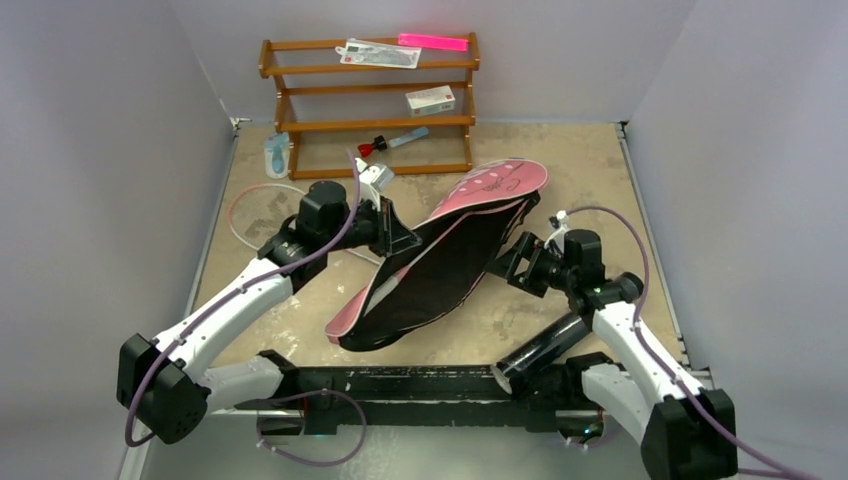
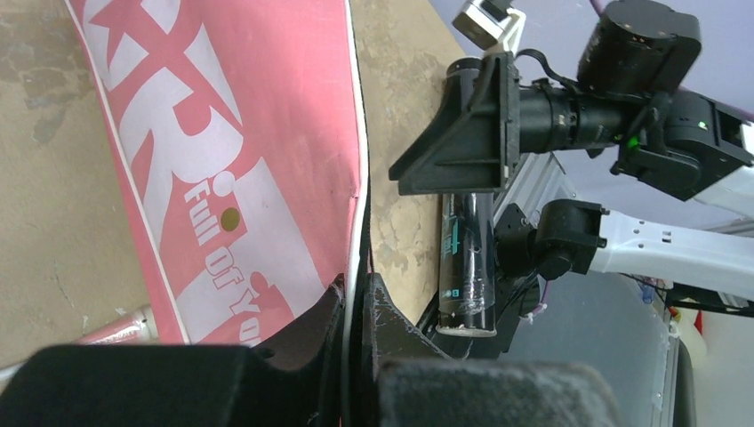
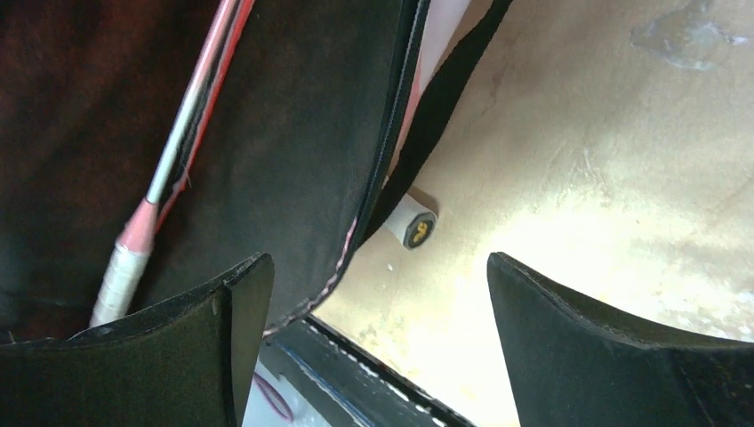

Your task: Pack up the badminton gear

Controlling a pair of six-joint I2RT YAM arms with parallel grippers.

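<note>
The pink-and-black racket bag [image 1: 440,270] lies slantwise mid-table, its black mouth gaping open. My left gripper [image 1: 415,240] is shut on its pink edge; in the left wrist view the white-piped rim [image 2: 357,205] runs between the fingers. A racket with a white grip [image 3: 122,276] lies inside the bag. My right gripper [image 1: 500,268] stands open at the bag's right edge, nothing between its fingers. Another racket [image 1: 240,215] rests on the table at left, partly hidden by my left arm. The black shuttlecock tube [image 1: 545,352] lies at the front right.
Behind stands a wooden rack [image 1: 370,125] with a white box [image 1: 430,100] and a pink strip [image 1: 432,41] on it. A bottle with a red top [image 1: 392,141] lies on its bottom level. Bare table shows at the right.
</note>
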